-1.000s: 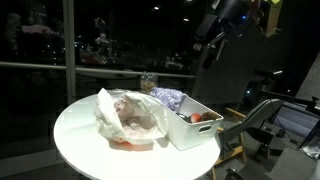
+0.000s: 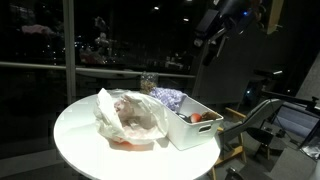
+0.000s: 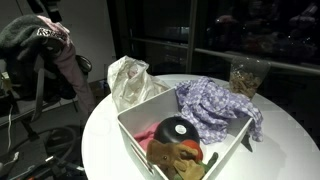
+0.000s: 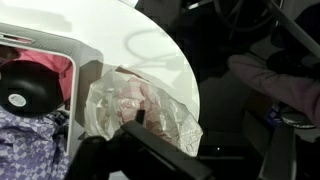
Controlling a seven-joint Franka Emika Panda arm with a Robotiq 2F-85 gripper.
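A crumpled whitish plastic bag (image 2: 132, 118) stands on the round white table (image 2: 78, 135), with something pinkish showing in its open mouth. In the wrist view the bag (image 4: 143, 100) lies partly behind the dark fingers of my gripper. Those fingers are spread, and nothing is seen held between them. From exterior view 1, the arm (image 2: 222, 22) hangs high above the table's right side, well clear of the bag and bin. A white bin (image 3: 135, 123) holds a black round pan-like item (image 3: 177, 132), a brown plush toy (image 3: 172, 157) and a purple patterned cloth (image 3: 212, 108).
Behind the bin stands a clear bag of brown pieces (image 3: 247, 76). A chair (image 2: 240, 122) is close to the table's right side. Bare tabletop (image 3: 280, 150) lies to the bin's right in exterior view 2.
The arm at the top of exterior view 1 has shifted only slightly. Bag, bin and table stay where they were.
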